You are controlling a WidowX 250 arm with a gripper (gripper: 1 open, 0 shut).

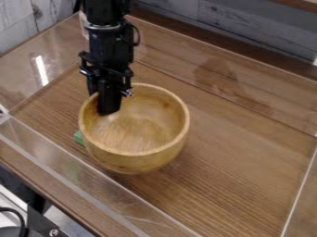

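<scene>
A large tan wooden bowl (pixel 136 134) is held tilted above the left part of the wooden table. The black gripper (pixel 109 98) reaches down from the top and is shut on the bowl's upper-left rim; its fingertips are partly hidden by the rim. A small green object (pixel 80 138) lies just left of the bowl, mostly hidden behind it.
The right half and back of the table are clear wood. A pale edge runs along the left side, with dark cables beyond it at the lower left. A raised wooden edge stands at the top right.
</scene>
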